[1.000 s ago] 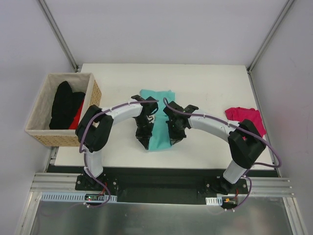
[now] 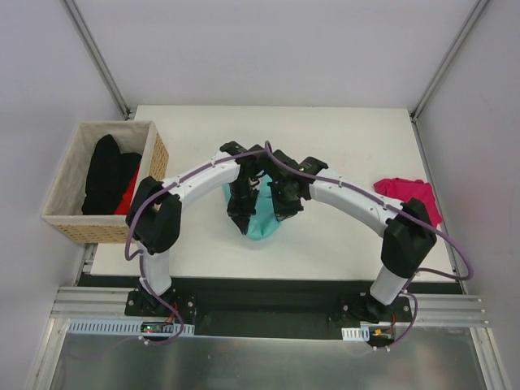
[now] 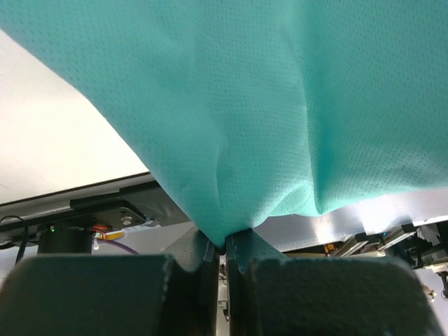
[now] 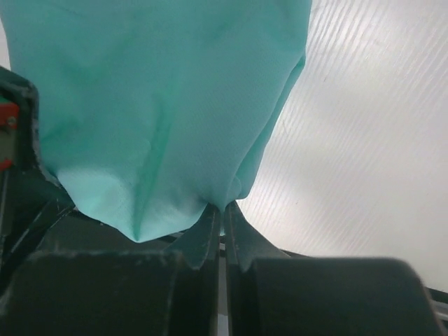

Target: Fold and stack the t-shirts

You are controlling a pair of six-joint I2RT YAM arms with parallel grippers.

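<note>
A teal t-shirt (image 2: 262, 219) hangs between my two grippers over the middle of the table, its far part mostly covered by the arms in the top view. In the left wrist view its cloth (image 3: 231, 126) gathers to a point at my left gripper, whose fingers are shut on it. My right gripper is likewise shut on a corner of the cloth (image 4: 161, 119), as the right wrist view shows. Between the two holds the lower edge droops slightly.
A wicker basket (image 2: 61, 203) at the left holds black clothing (image 2: 106, 171) and red clothing (image 2: 130, 191). On the right edge of the white table (image 2: 341, 134) lies a folded pink-red shirt (image 2: 409, 192). Bare tabletop stretches behind and to either side of the arms.
Both grippers have moved away from the table's front edge, carrying the teal cloth's near edge with them. The basket and pink-red shirt stay put.
</note>
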